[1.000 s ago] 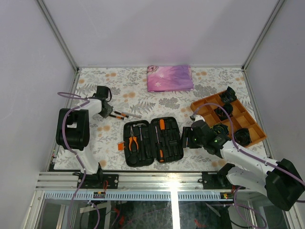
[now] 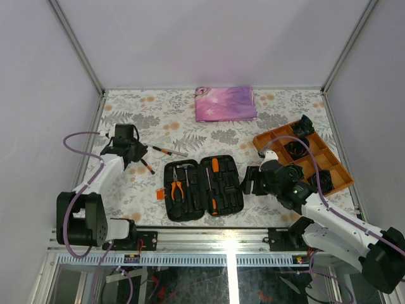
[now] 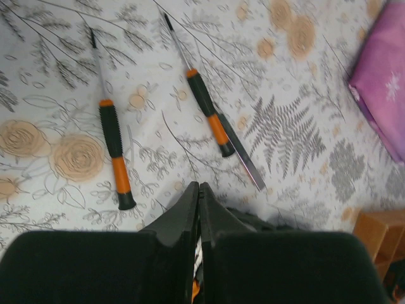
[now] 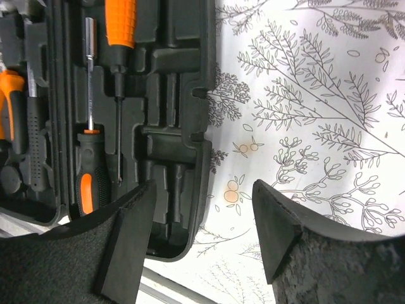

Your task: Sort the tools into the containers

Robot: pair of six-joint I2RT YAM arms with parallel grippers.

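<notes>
Two small black-orange screwdrivers lie on the patterned cloth at the left: one [image 3: 114,131] on the left of the left wrist view, the other [image 3: 201,95] touching a thin metal blade [image 3: 243,154]. My left gripper is shut with its tips together, nothing between them; both screwdrivers are outside its fingers. An opened black tool case [image 2: 200,190] in the middle holds orange-handled pliers [image 2: 178,185], a hammer and larger screwdrivers, one with an orange handle [image 4: 120,22]. Beside the case's right edge, my right gripper stands open and empty.
A wooden compartment tray [image 2: 333,159] with several black coils stands at the right. At the back lies a folded purple cloth [image 2: 224,104]. An orange piece [image 2: 161,194] sits against the case's left side. Open cloth surrounds the screwdrivers.
The left gripper, earlier over one screwdriver, has moved back left and turned. Its fingers missed the small black-orange screwdriver and closed on nothing. That screwdriver now lies slanted, clear of the fingers, having swung away from the other. The right gripper has barely shifted.
</notes>
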